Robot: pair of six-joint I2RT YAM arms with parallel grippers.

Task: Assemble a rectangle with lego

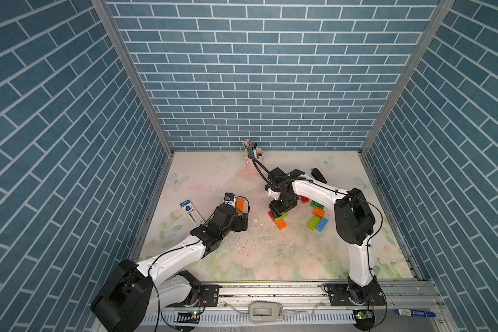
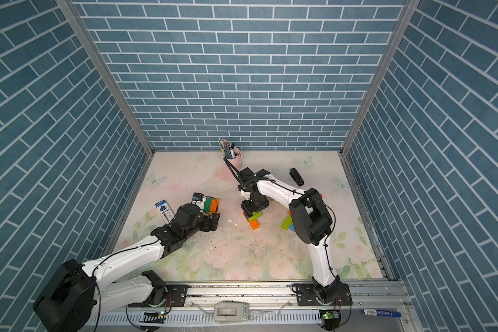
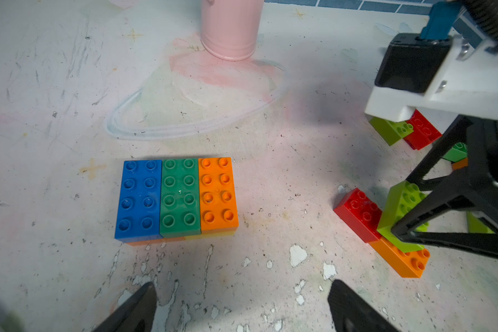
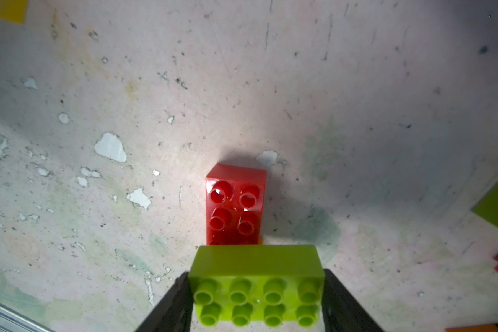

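Observation:
A light green brick point(image 4: 257, 262) is between the fingers of my right gripper, which is shut on it. Its studs face the camera in the right wrist view. Close by it are a red brick point(image 3: 359, 213) and an orange brick point(image 3: 402, 255), end to end; whether the green brick touches them I cannot tell. Left of these, blue point(image 3: 138, 200), green point(image 3: 180, 196) and orange point(image 3: 218, 193) bricks lie side by side, with more bricks under them forming a block. My left gripper stands open before that block, empty.
Loose bricks lie to the right, among them a green brick point(image 1: 316, 204), an orange brick point(image 1: 318, 212), a light green brick point(image 1: 313, 222) and a blue brick point(image 1: 322, 224). A pink cup point(image 3: 231, 27) of pens stands at the back. The table front is clear.

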